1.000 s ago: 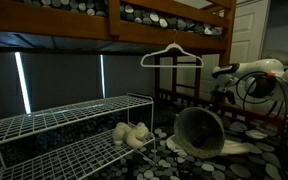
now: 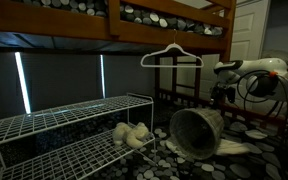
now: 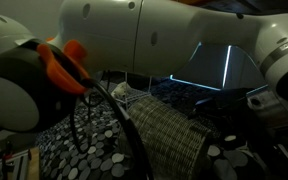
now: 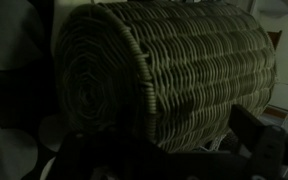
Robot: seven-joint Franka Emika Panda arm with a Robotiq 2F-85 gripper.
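A woven wicker basket (image 2: 209, 122) lies on its side on the dotted cloth, its round opening facing exterior view 1. In the wrist view the basket (image 4: 199, 70) fills most of the picture, with its round flat end at the left. My gripper (image 2: 221, 98) hangs beyond the basket in exterior view 1, near the red-brown rail. Two dark fingers of the gripper show low in the wrist view, apart from each other, one on either side. Nothing clear shows between them. Deep shadow hides whether they touch the basket.
A white wire rack (image 2: 69, 118) stands at the left, with a pale plush toy (image 2: 131, 135) on its lower shelf. A white hanger (image 2: 171, 57) dangles from the bunk frame (image 2: 124, 42). Pale cloth (image 2: 234, 147) lies right of the basket.
The basket has turned slightly, so more of its side shows now in exterior view 1. My arm and gripper have shifted only a little.
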